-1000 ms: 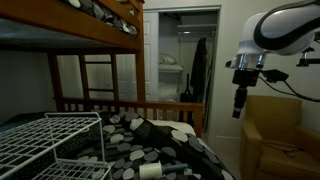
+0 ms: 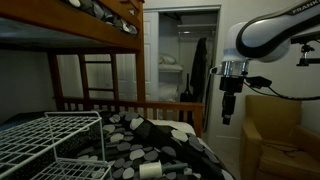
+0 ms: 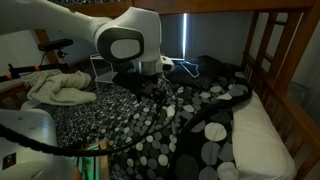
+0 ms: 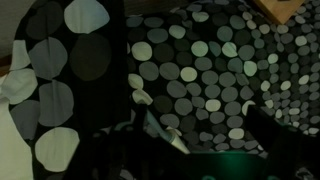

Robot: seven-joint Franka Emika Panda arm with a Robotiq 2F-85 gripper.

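Observation:
High over the bed's right edge in exterior view 1 hangs my gripper [image 2: 227,113], pointing down and clear of the bedding. Dark finger shapes stand far apart at either side of the wrist view, so the gripper looks open. Only patterned cloth shows between them, apart from a pale sliver near the left finger that I cannot identify. Black bedding [image 2: 125,140] with grey and white dots covers the bed. On it, near the front, lies a small white cylinder [image 2: 151,171].
A white wire rack [image 2: 48,133] stands at the front left. Wooden bunk rails [image 2: 125,103] run behind the bed, and the upper bunk overhangs on the left. A tan armchair [image 2: 283,140] is at the right. Pale pillow [image 3: 262,140] lies by the rail.
Over the last second the arm and gripper have shifted left and slightly down in exterior view 1. The bedding, rack and white cylinder look unmoved.

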